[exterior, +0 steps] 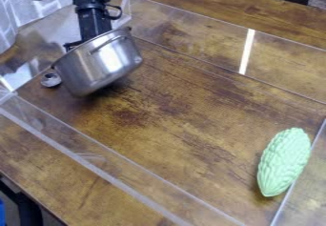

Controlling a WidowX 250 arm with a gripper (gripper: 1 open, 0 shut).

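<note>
A stainless steel pot (97,64) is tilted at the upper left of the wooden surface, its rounded side toward the camera. My black gripper (79,43) reaches down from the top left to the pot's far rim. Its fingers are mostly hidden by the pot, so whether they are closed on it does not show. A small metal round piece (50,79) sits beside the pot's left side.
A pale green bumpy oblong item (284,161) lies at the lower right. Clear plastic walls (114,175) border the wooden area. The middle of the surface (185,115) is free. A grey-white brick-patterned backdrop stands at the top left.
</note>
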